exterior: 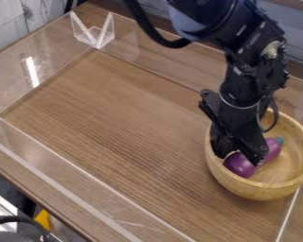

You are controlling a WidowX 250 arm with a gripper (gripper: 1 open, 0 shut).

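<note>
A yellow bowl (280, 178) stands at the right of the wooden table with a purple object (242, 166) lying in it. The black gripper (226, 151) reaches down over the bowl's left part, its lower end at the purple object and hiding part of it. Whether anything is between its fingers is hidden.
A clear wire-like holder (91, 28) stands at the back left. The wooden table (103, 123) is otherwise bare across its middle and left. Dark cables and a small yellow item lie off the table's edge at bottom left.
</note>
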